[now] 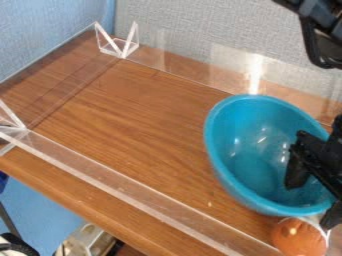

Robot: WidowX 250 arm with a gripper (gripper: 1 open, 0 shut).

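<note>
A teal bowl (241, 150) sits at the right of the wooden table, tilted, its left side raised. The black gripper (307, 170) is at the bowl's right side, reaching over the rim into it; whether its fingers are closed on the bowl is unclear. An orange object with a white part (299, 236) lies just in front of the bowl at the lower right.
Clear plastic walls line the table, with white corner brackets (118, 42) at the back left and left edge. The middle and left of the table are free. A grey wall stands behind.
</note>
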